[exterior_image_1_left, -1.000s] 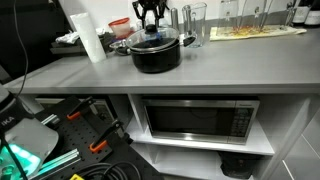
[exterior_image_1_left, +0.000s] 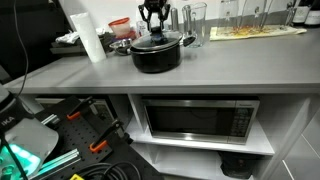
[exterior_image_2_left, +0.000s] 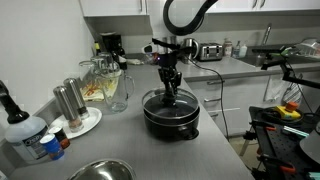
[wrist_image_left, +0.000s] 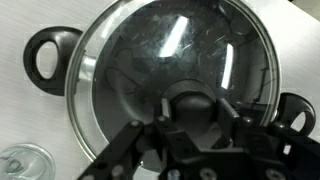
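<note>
A black pot (exterior_image_1_left: 157, 60) stands on the grey counter, its two loop handles (wrist_image_left: 50, 60) sticking out on opposite sides in the wrist view. Over its mouth is a glass lid (wrist_image_left: 120, 75) with a metal rim and a round black knob (wrist_image_left: 192, 103). My gripper is above the lid, shut on that knob. In exterior view 2, the gripper (exterior_image_2_left: 168, 86) points down at the lid (exterior_image_2_left: 160, 103), which lies over the pot (exterior_image_2_left: 175, 127). Whether the rim rests fully on the pot cannot be told.
A paper towel roll (exterior_image_1_left: 88, 38) stands left of the pot. Glass pitchers (exterior_image_2_left: 118, 90) and metal canisters (exterior_image_2_left: 72, 98) are farther along the counter. A steel bowl (exterior_image_2_left: 103, 172) lies near the camera in exterior view 2. Counter right of the pot (exterior_image_1_left: 250, 62) is clear.
The gripper and lid have shifted only slightly over the pot, and the lid looks a little different in angle. The pot has stayed in place.
</note>
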